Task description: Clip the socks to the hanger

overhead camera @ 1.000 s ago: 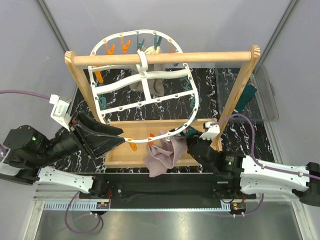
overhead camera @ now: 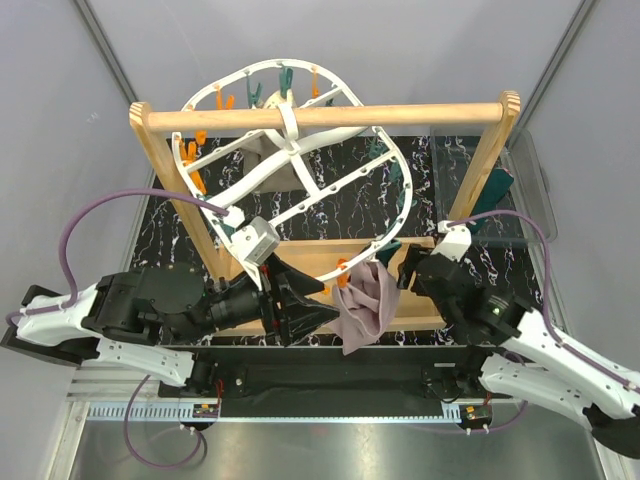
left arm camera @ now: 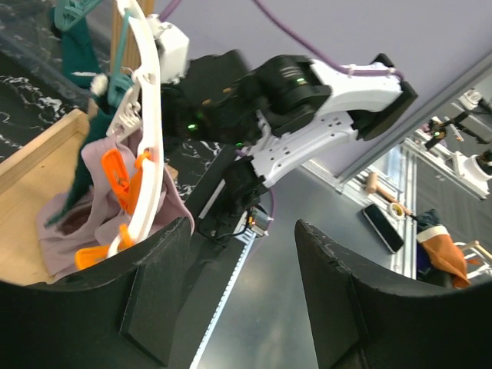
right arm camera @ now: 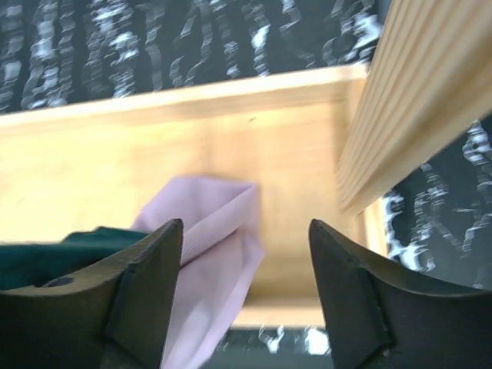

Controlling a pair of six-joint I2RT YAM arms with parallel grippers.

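The white hanger [overhead camera: 345,183], with orange and green clips, hangs tilted from the wooden bar. A mauve sock [overhead camera: 366,308] hangs at its lower right rim beside an orange clip [overhead camera: 343,272]; whether that clip grips it I cannot tell. My left gripper [overhead camera: 318,322], just left of the sock, is part open; its left wrist view shows nothing between the fingers. My right gripper [overhead camera: 410,268] stands open right of the sock. In the right wrist view the sock [right arm camera: 211,219] lies by the left finger, with something dark green in front. Paler socks [overhead camera: 272,165] hang at the back.
A wooden frame post [overhead camera: 483,165] rises near my right gripper. Below the hanger lies a shallow wooden tray [overhead camera: 300,250]. A clear bin [overhead camera: 530,190] with dark green cloth [overhead camera: 490,195] stands at the back right.
My left gripper has moved right, towards the mauve sock, and its fingers have narrowed. The hanger has turned and tilted. My right gripper moved right and now stands beside the sock.
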